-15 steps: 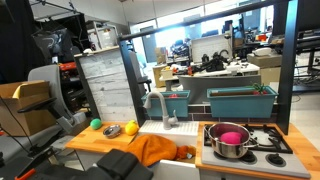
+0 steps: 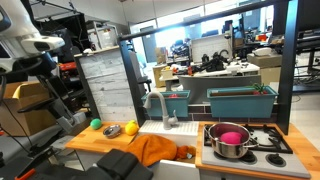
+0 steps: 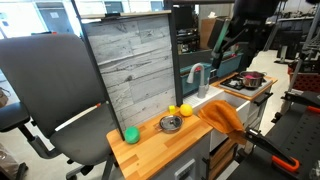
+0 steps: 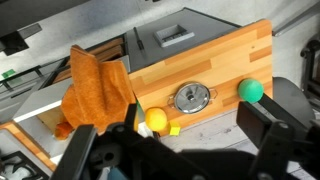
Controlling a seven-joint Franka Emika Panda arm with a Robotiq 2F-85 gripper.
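Observation:
Seen from the wrist, my gripper stands open above the wooden counter (image 4: 232,68), its dark fingers wide apart with nothing between them. A shallow metal bowl (image 4: 191,97) sits on the wood, ahead of the gap between the fingers. To its right is a green ball (image 4: 250,90). On its left lie a yellow ball (image 4: 156,119) and a small yellow piece (image 4: 174,130). A crumpled orange cloth (image 4: 98,95) drapes over the sink area farther left. In exterior view 1 the bowl (image 2: 114,130) lies between the green ball (image 2: 96,124) and the yellow ball (image 2: 131,127).
A metal pot (image 2: 229,147) with something pink inside stands on the stove at right. The faucet (image 2: 160,105) rises behind the cloth. A grey wood-look panel (image 3: 132,65) borders the back of the counter. Teal planters (image 2: 242,105) sit at the back.
The arm has come down from the upper left, lowering the gripper toward the left end of the counter. The objects on the counter have not moved.

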